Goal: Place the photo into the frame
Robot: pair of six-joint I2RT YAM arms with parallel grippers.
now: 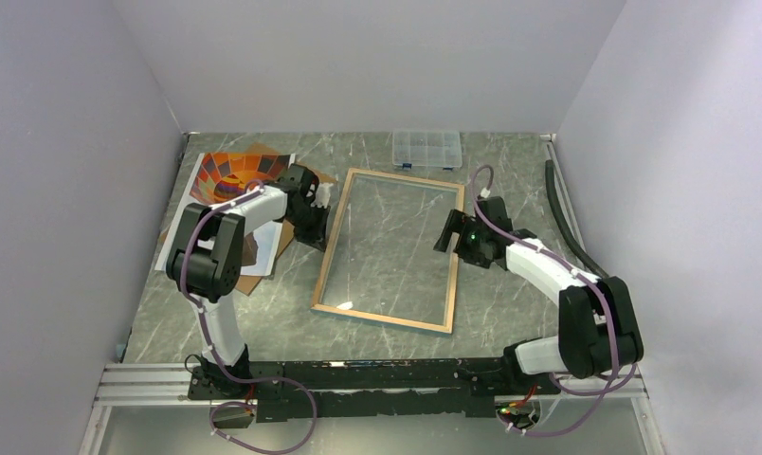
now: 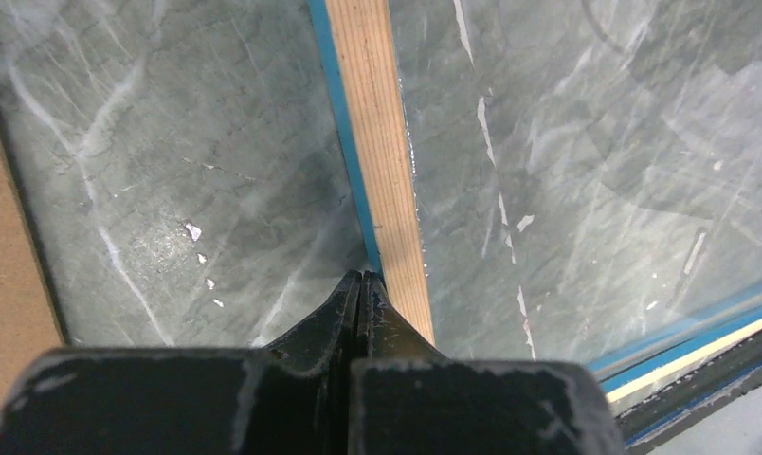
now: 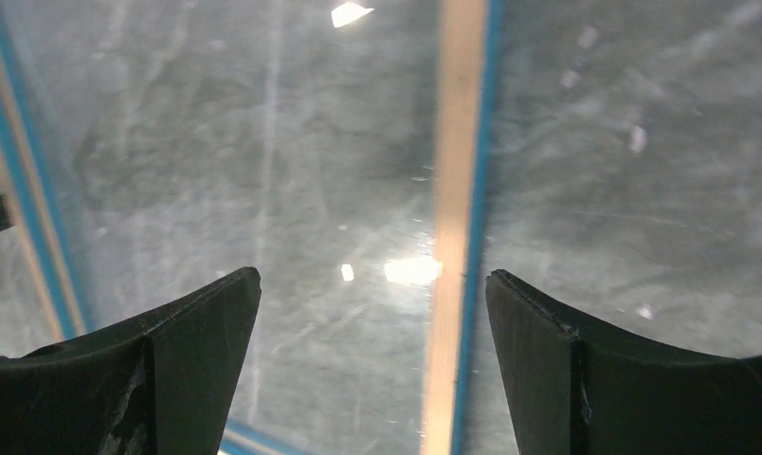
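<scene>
A light wooden picture frame [image 1: 396, 317] with a blue outer side lies on the table, and grey table surface shows through its clear inside. The photo [image 1: 235, 175], a colourful balloon picture with a white border, rests to the left, partly covered by my left arm. My left gripper is shut, its fingertips against the blue outer side of the frame's left bar; whether anything thin is between them cannot be seen. My right gripper is open above the frame's right bar, which runs between its spread fingers, nearer the right one.
A brown backing board [image 1: 254, 282] lies partly under the photo. Behind the frame stands a clear compartment box [image 1: 426, 149]. A dark tube [image 1: 567, 218] runs along the right table edge. The table's front left is bare.
</scene>
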